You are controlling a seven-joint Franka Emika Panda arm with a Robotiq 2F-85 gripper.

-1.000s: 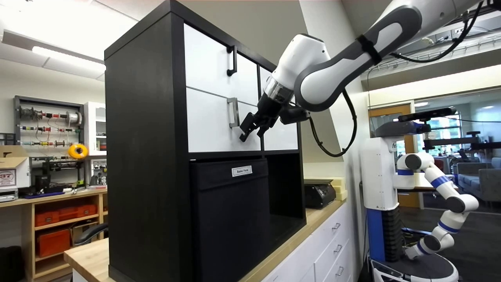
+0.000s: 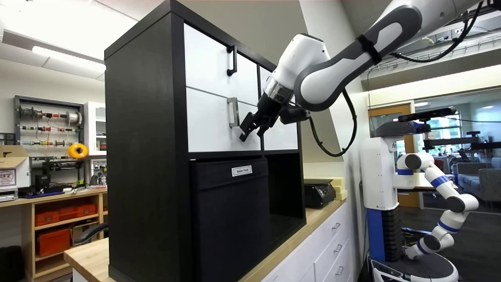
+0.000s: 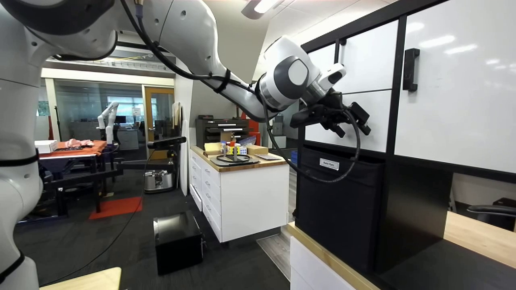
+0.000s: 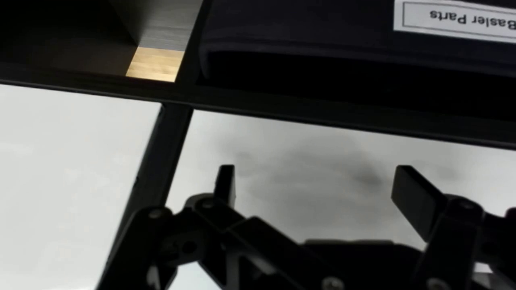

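Note:
My gripper [image 2: 252,133] is open in front of the lower white drawer [image 2: 206,120] of a black cabinet [image 2: 141,141]. In the wrist view its two fingers [image 4: 417,199] stand wide apart, with only the white drawer front [image 4: 309,183] behind the gap. A grey handle [image 2: 233,112] sits on this lower drawer, a little to the left of the gripper in exterior view 1. Above it, the upper drawer carries a black handle [image 2: 231,60]. Both drawers look closed. Whether a fingertip touches the drawer front, I cannot tell.
Below the drawers a dark fabric bin [image 2: 230,211] bears a "Basler Parts" label [image 4: 454,18]. Beside it is an open compartment [image 2: 286,192]. A white door with a black handle [image 3: 410,70] adjoins the drawers. My arm's cable [image 3: 358,140] loops near the bin.

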